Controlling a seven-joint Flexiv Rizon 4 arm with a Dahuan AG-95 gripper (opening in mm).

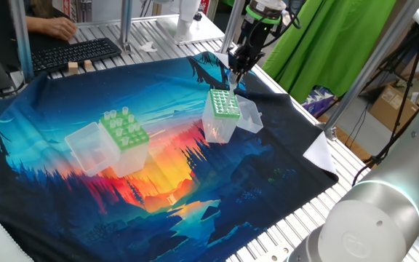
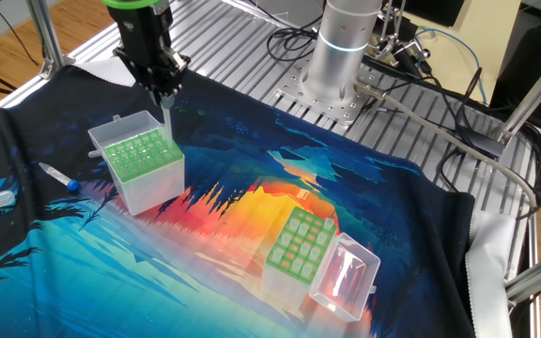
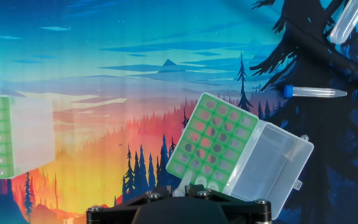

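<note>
My gripper [image 2: 164, 92] points down over the back corner of a clear box with a green perforated rack top [image 2: 145, 155]. It is shut on a slim clear tube [image 2: 167, 117], which stands nearly upright at the corner of that green top. How deep the tube's lower end sits cannot be told. In the wrist view, the gripper is at the bottom edge, by the lower corner of the green grid [image 3: 213, 143]. Across the cloth is a second clear box with a green top [image 1: 124, 135], with several clear tubes standing in it.
Both boxes have open clear lids, one lid [image 3: 272, 158] beside the near rack, the other lid [image 2: 346, 277] beside the second. A blue-capped tube [image 3: 316, 92] and a larger clear tube [image 3: 350, 22] lie on the cloth. Bare patterned cloth separates the boxes.
</note>
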